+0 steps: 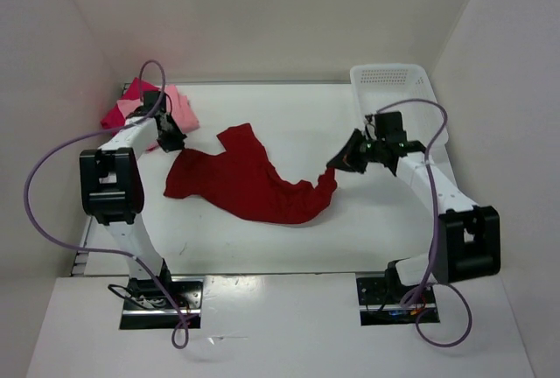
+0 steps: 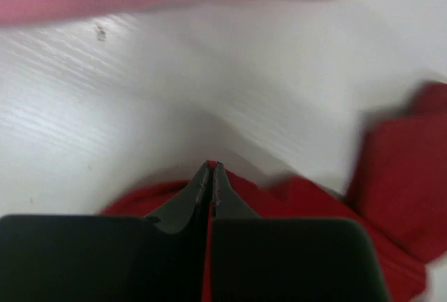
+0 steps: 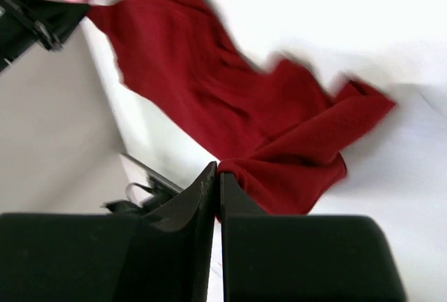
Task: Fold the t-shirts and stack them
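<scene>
A dark red t-shirt (image 1: 254, 187) lies crumpled and spread over the middle of the table. My left gripper (image 1: 183, 147) is shut at its upper left corner; in the left wrist view, a thin strip of red cloth shows between the fingers. At the opposite end, my right gripper (image 1: 332, 166) is shut on an edge of the shirt, drawing that end up to a narrow peak. The right wrist view has the cloth (image 3: 293, 169) rising to the fingertips. Behind the left arm sits a pink folded shirt (image 1: 181, 112) with a crimson one (image 1: 114, 118).
An empty white basket (image 1: 391, 73) stands at the back right. Bare white table (image 1: 302, 120) lies behind the red shirt, and more is free in front of it.
</scene>
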